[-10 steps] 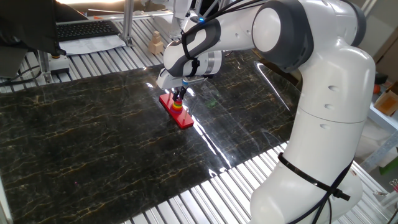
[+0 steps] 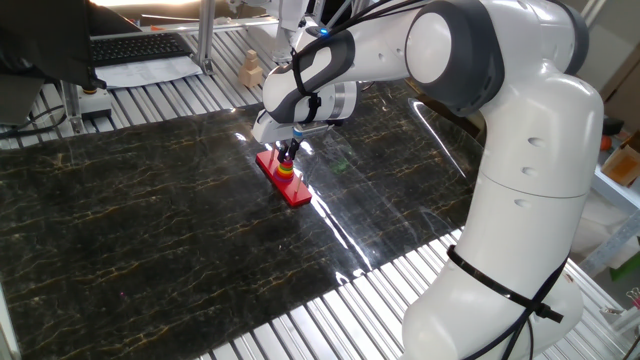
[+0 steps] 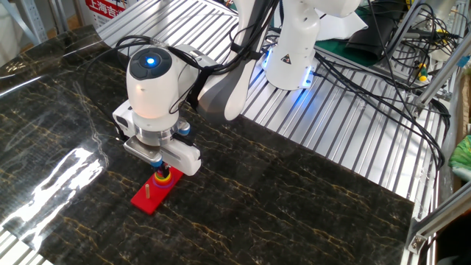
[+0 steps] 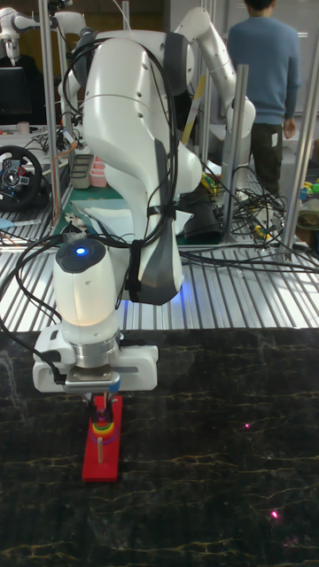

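Note:
A red base board (image 2: 297, 195) with upright pegs lies on the dark marbled tabletop. Around its middle sits a small stack of coloured rings (image 2: 285, 170); yellow and purple ones show in the second exterior view, where the stack (image 3: 163, 179) is partly covered from above. A pale peg (image 3: 147, 191) stands bare on the near end of the board. Pointing straight down, my gripper (image 2: 287, 156) has its dark fingertips right at the top of the ring stack. The fingers are small and dark here, so neither their gap nor anything between them can be made out.
Bare tabletop (image 3: 280, 199) stretches widely around the board. A small wooden block figure (image 2: 250, 70) and a keyboard (image 2: 138, 48) are on the slatted metal surface behind. Black cables (image 4: 57, 245) hang along the arm.

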